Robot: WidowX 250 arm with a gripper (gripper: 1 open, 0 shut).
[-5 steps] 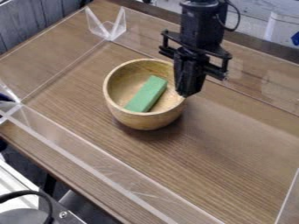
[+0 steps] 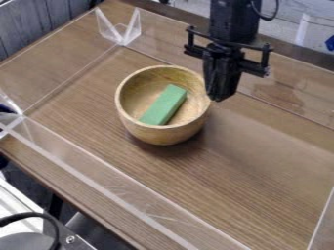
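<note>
A light wooden bowl (image 2: pixel 136 109) sits on the wooden table, with a green block (image 2: pixel 163 105) lying tilted inside it. My black gripper (image 2: pixel 217 90) hangs above and just beyond the bowl's right rim. It is shut, and nothing shows between its fingers.
Clear plastic pieces stand at the table's edges, at the top left, left and bottom right. The table (image 2: pixel 222 186) is bare to the right of the bowl and in front of it. A black cable runs at the lower left.
My gripper has shifted a little to the right, away from the middle of the bowl. The bowl and green block look unmoved.
</note>
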